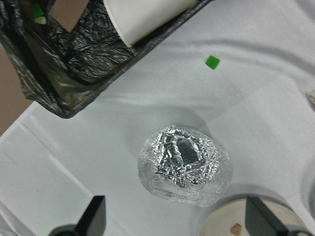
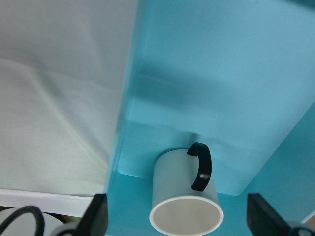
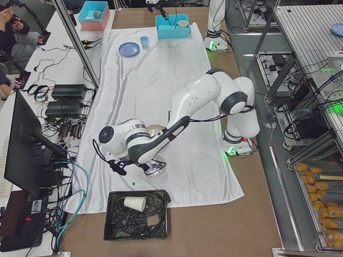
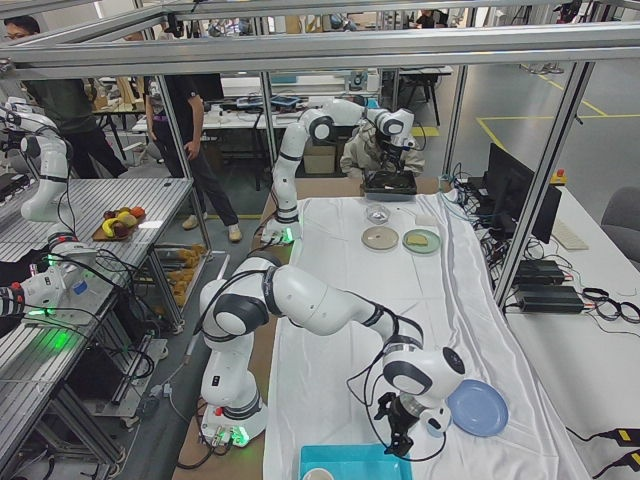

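My left gripper hangs open over the white cloth, above crumpled clear-and-foil wrap (image 1: 184, 164), with a round plate (image 1: 216, 221) partly below. A white cylindrical cup (image 1: 142, 14) lies on its side in the black-lined bin (image 1: 74, 98). In the right wrist view my right gripper is open above a blue box (image 2: 206, 64), in which a white mug (image 2: 172, 177) with a black handle sits, nothing between the fingers.
A blue plate (image 4: 478, 408) lies beside the blue box, and a green plate (image 4: 421, 241) near the left arm's work area. Monitors and cables line the side table. The cloth's middle is clear.
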